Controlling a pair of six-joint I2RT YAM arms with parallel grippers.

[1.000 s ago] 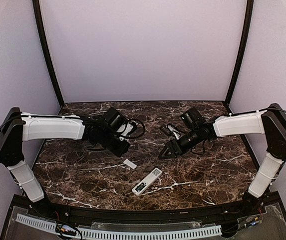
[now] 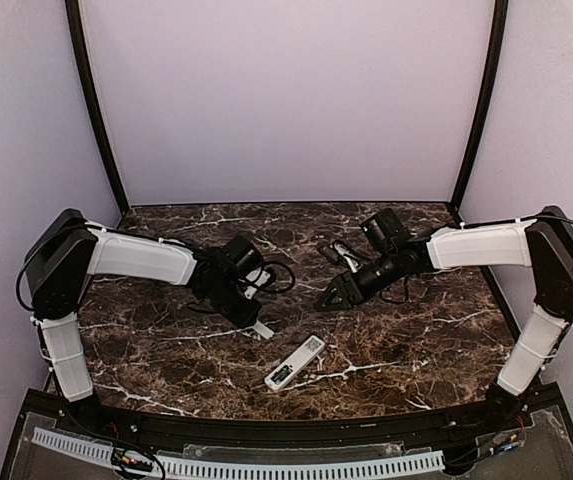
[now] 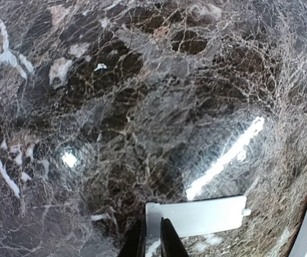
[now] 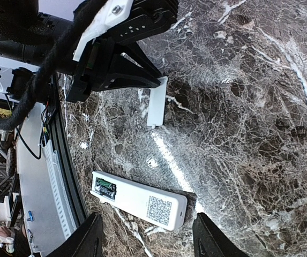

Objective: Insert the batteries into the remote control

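The white remote [image 2: 295, 362] lies on the marble table, its battery compartment [image 4: 105, 188] uncovered with green inside. A separate white cover [image 3: 207, 216] lies flat nearer the left arm; my left gripper is shut, its tips down at the cover's end, with no grip on it visible. My right gripper hangs above the table, right of and behind the remote in the top view, part open with nothing seen between its fingers.
The marble table [image 2: 416, 360] is clear around these things. Its front edge has a dark rail [image 2: 216, 425]; walls stand at the back and both sides.
My left gripper has moved forward and down to the end of the cover. The right arm has risen slightly; the remote and cover stay put.
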